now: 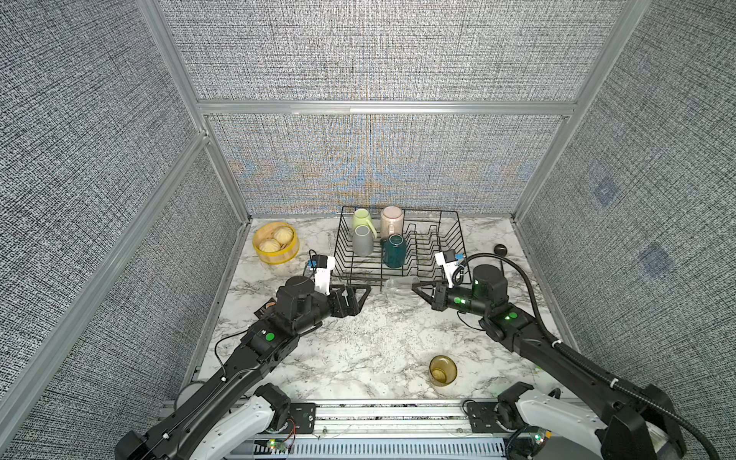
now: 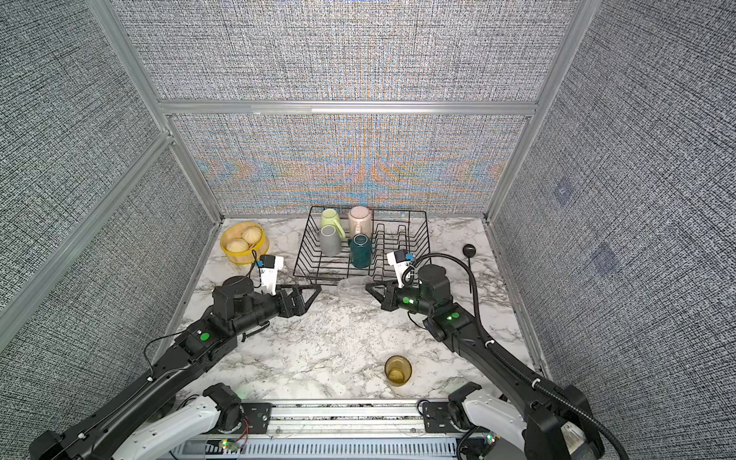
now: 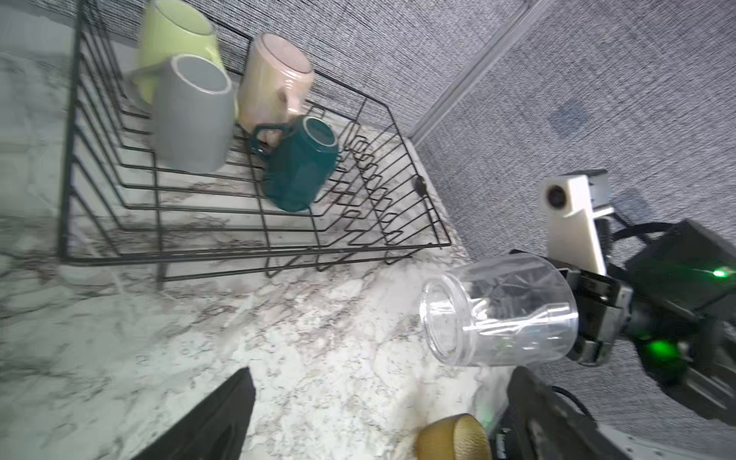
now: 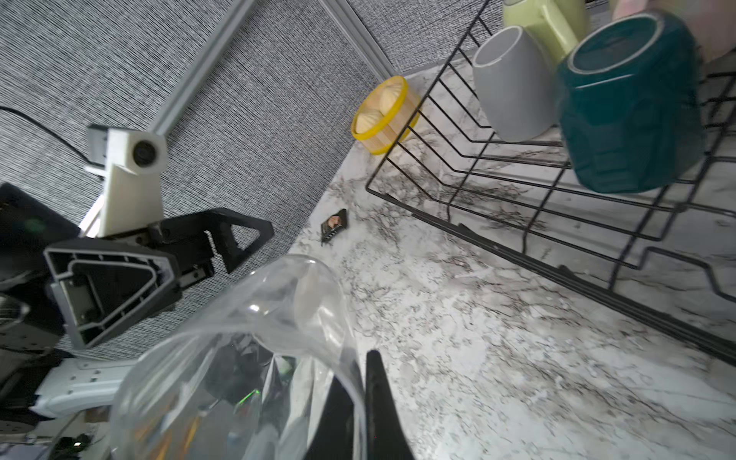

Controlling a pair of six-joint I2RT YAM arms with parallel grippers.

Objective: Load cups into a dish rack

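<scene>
Green point(image 3: 174, 27), grey point(image 3: 190, 122), pink point(image 3: 270, 76) and dark teal point(image 3: 301, 172) mugs stand upside down in the wire dish rack point(image 1: 460, 230). My right gripper point(image 2: 372, 289) is shut on a clear cup, held sideways in front of the rack, its mouth filling the lower right wrist view. My left gripper point(image 1: 360, 299) is open, facing that cup from the left, nothing between its fingers. An amber glass point(image 2: 398, 371) stands on the near right of the counter.
A yellow-rimmed steamer with buns point(image 1: 276, 241) sits left of the rack, a black ladle point(image 2: 469, 250) right of it. The counter's front middle is clear.
</scene>
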